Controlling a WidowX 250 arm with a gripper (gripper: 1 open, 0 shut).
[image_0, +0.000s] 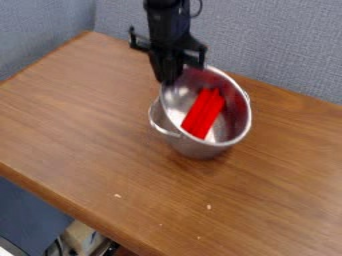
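Note:
A steel pot (219, 140) with loop handles sits at the middle of the wooden table, with a red object (203, 114) lying inside it. My black gripper (168, 80) is at the pot's back-left rim, partly over it. Its fingertips are small and dark, and I cannot make out whether they grip the rim.
The wooden table (80, 120) is bare to the left and right of the pot. Grey padded walls stand along the back and left, and a blue-grey surface lies past the front-left edge.

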